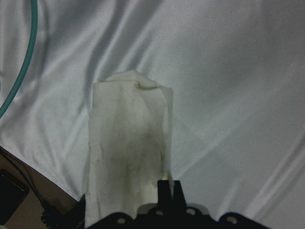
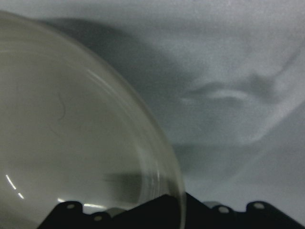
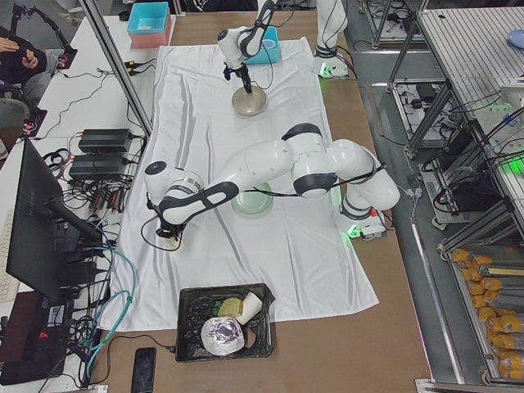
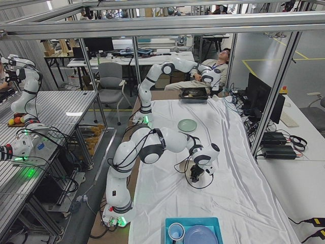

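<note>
In the left wrist view a pale folded paper or cloth piece [image 1: 126, 138] lies over the white cloth, with my left gripper at its lower right part, fingers close together; whether they grip it is unclear. The left camera shows that gripper [image 3: 170, 233] low on the cloth, partly hidden by its arm. My right gripper is at the rim of a beige bowl [image 2: 71, 114], the rim running between its fingers, which appear shut on it. A green plate [image 4: 187, 124] sits between the arms.
A black crate [image 3: 188, 344] with foil and other items stands at the near edge; a blue bin [image 4: 172, 223] with cup and plate is at the opposite end. Cables and a monitor [image 3: 33, 229] line the left side. The middle cloth is mostly clear.
</note>
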